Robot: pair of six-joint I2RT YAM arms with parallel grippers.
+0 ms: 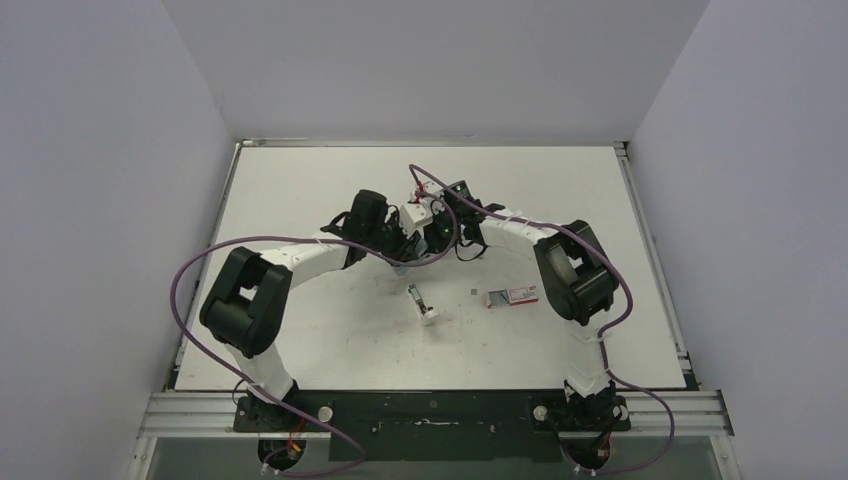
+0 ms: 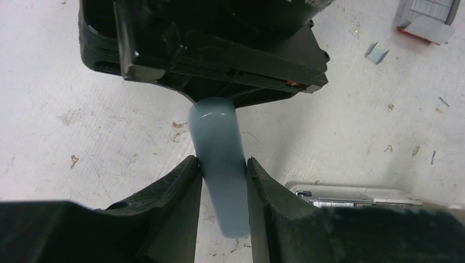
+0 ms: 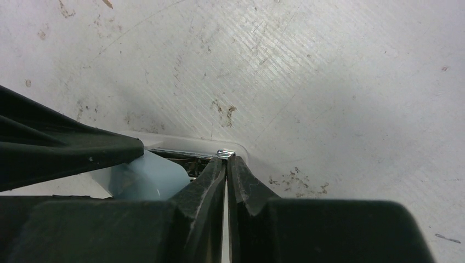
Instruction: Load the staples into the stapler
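Note:
My left gripper is shut on a long light-blue piece (image 2: pixel 225 203) that looks like a stapler part. The right gripper is shut just beside the blue piece; the pale stapler body (image 3: pixel 189 141) with the metal rail lies on the table beyond its fingers. Both grippers meet near the table's middle in the top view. A second pale stapler piece (image 1: pixel 428 314) with a metal channel lies in front of them, seen also in the left wrist view (image 2: pixel 351 192).
A box of staples (image 1: pixel 512 297) lies open to the right, with a small loose staple strip (image 2: pixel 376 52) beside it. The white table (image 1: pixel 300 340) is clear at front left and at the back; both arms occupy the middle.

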